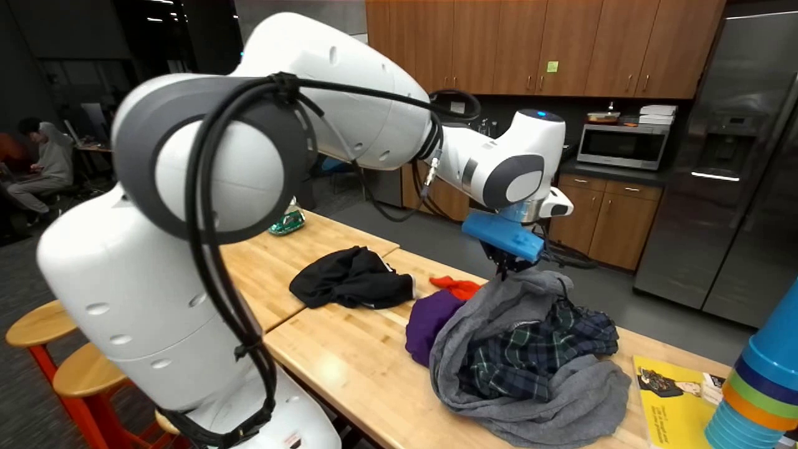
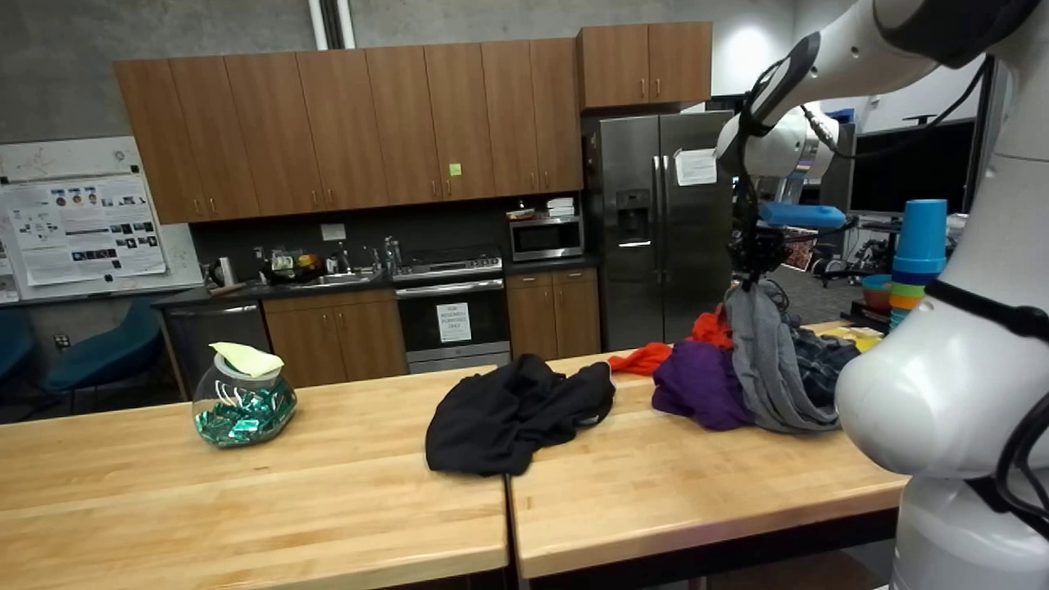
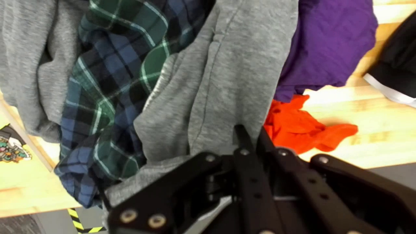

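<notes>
My gripper is shut on the grey garment [image 3: 241,82], whose cloth rises from the pile to the fingertips. In exterior view 1 the gripper [image 1: 502,270] is above the pile's far side, with the grey garment [image 1: 467,329] stretched up to it. Dark green and navy plaid cloth [image 1: 516,359] lies within the folds of the grey one. Beside them on the table are a purple cloth [image 1: 431,323] and a red cloth [image 3: 304,126]. Farther left, a black garment [image 2: 516,413] lies by itself. The exact pinch is partly hidden by the fingers.
Stacked coloured cups [image 1: 759,374] and a yellow printed sheet [image 1: 669,404] stand to the right of the pile. A glass jar of green wrappers [image 2: 244,405] sits on the left table. Bare wood [image 2: 688,482] shows in front of the clothes.
</notes>
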